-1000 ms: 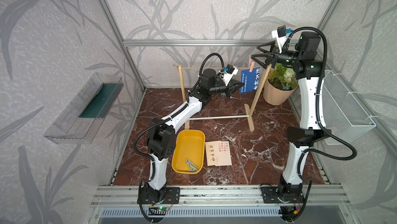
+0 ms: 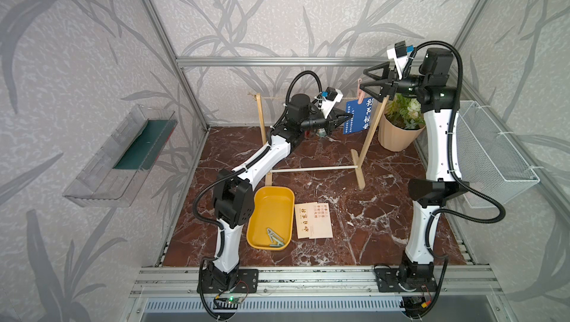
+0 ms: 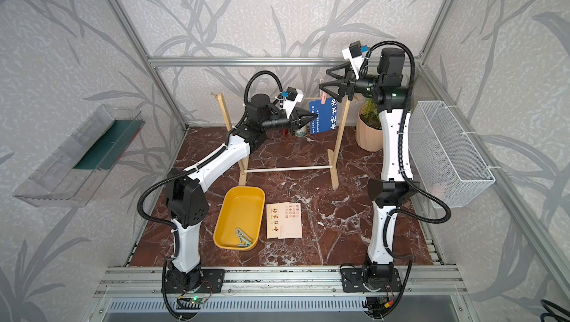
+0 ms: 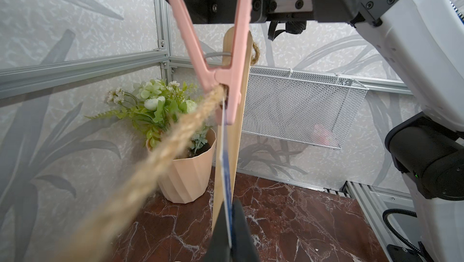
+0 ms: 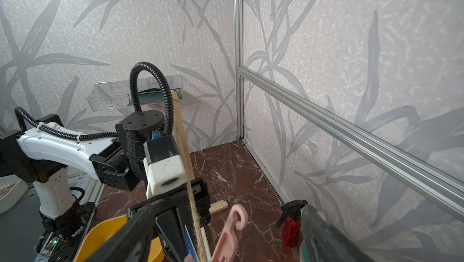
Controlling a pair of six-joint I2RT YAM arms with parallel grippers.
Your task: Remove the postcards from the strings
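Observation:
A blue postcard hangs from the string under a pink clothespin near the rack's right post. My left gripper is shut at the card's lower left edge; in the left wrist view the card runs edge-on down to its fingers. My right gripper stands open around the upper part of the clothespin, whose top shows between the blurred fingers. Removed cream postcards lie on the table beside the yellow tray, which holds green clothespins.
A potted plant stands behind the right post. A wire basket hangs on the right wall, a clear box on the left. A red spray bottle stands at the back. The table's front right is clear.
My left gripper has moved slightly up and right to the card's edge. My right gripper has shifted slightly left around the clothespin.

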